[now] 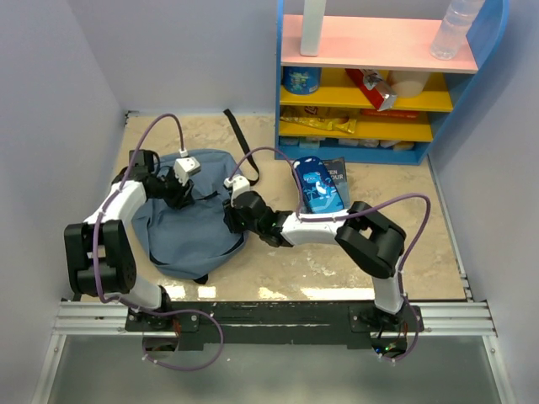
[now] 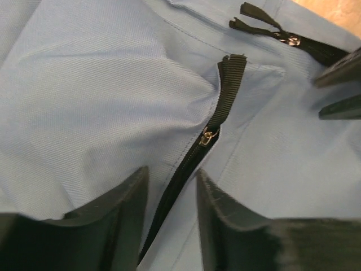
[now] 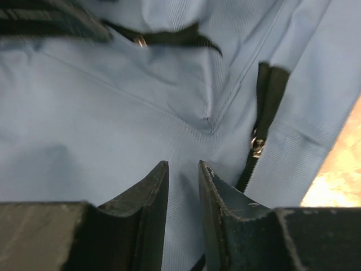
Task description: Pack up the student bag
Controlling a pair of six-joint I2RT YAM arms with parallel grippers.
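Observation:
The grey-blue student bag (image 1: 181, 244) lies flat on the left of the table, with black zippers (image 2: 186, 164) and their pulls. My left gripper (image 1: 181, 194) hangs over its upper middle; in the left wrist view its fingers stand apart beside a zipper. My right gripper (image 1: 232, 215) is over the bag's right edge; in the right wrist view its fingers are apart above plain fabric, left of a zipper (image 3: 259, 132). Nothing shows held in either gripper.
A blue shelf unit (image 1: 366, 150) with snacks, a tin and a bottle stands at the back right. A blue pencil case (image 1: 316, 185) and dark books (image 1: 335, 174) lie right of the bag. The front right table is clear.

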